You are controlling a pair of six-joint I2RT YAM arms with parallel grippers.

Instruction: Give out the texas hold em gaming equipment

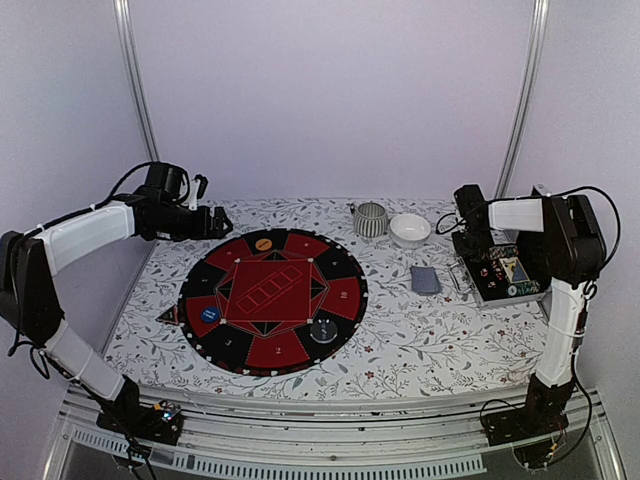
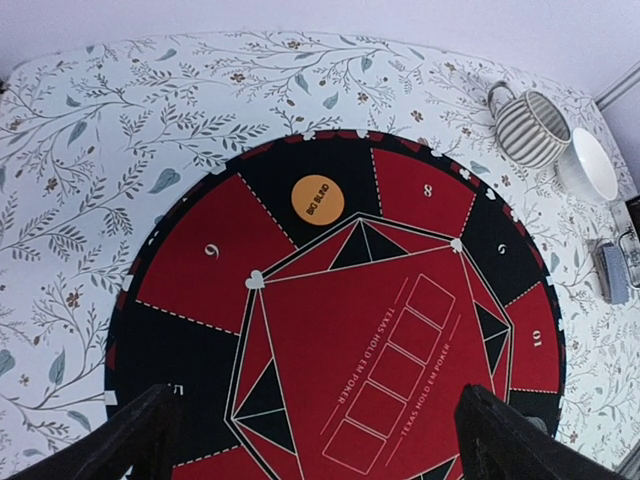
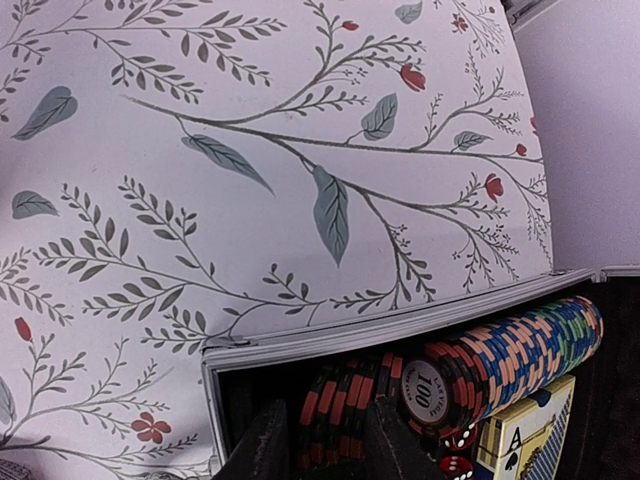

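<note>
The round red and black poker mat [image 1: 270,295] lies on the left half of the table. On it are the orange Big Blind disc [image 2: 318,201], a blue disc [image 1: 210,314] and a clear dark disc [image 1: 323,331]. My left gripper hangs open behind the mat's far left edge, empty. At the right, the open chip case [image 1: 505,285] holds rows of chips [image 3: 530,345] and a card pack [image 3: 530,435]. Inside its far left corner my right gripper is shut on black-and-red chips [image 3: 350,400], whose lower part is hidden by the fingers.
A striped pitcher [image 1: 370,219] and a white bowl [image 1: 409,231] stand at the back between mat and case. A grey-blue folded cloth [image 1: 425,280] lies left of the case. The front middle of the table is clear.
</note>
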